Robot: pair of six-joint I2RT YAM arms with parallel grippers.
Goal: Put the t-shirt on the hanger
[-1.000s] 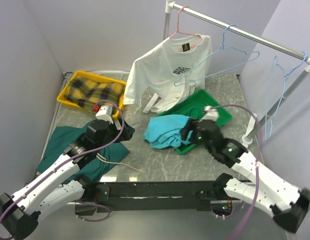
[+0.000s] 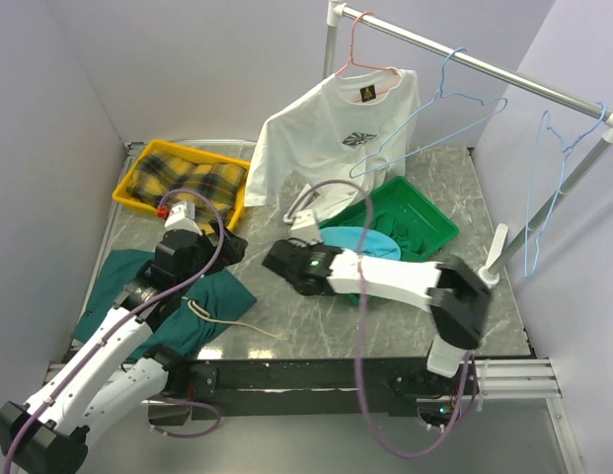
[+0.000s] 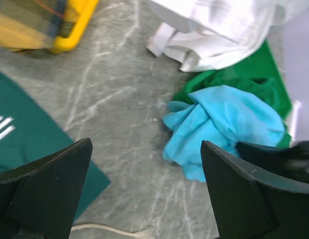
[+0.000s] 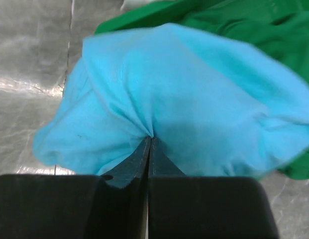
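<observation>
A light blue crumpled cloth, likely a t-shirt, lies partly over the green tray. My right gripper is shut on it, with folds running into the fingertips. In the top view, the right arm covers part of this blue cloth. My left gripper stands open and empty, above the bare table between the dark green t-shirt and the blue cloth. A white t-shirt hangs from a red hanger. Two blue hangers, one nearer and one farther right, hang empty on the rail.
The metal rail crosses the upper right. A yellow tray holding checked cloth stands at back left. The green tray is under the white shirt's hem. A pale cord lies near the front; bare table shows there.
My right gripper has swung left across the blue cloth, its arm now lying more sideways. The left gripper has shifted slightly left. The nearer blue hanger has swayed a little.
</observation>
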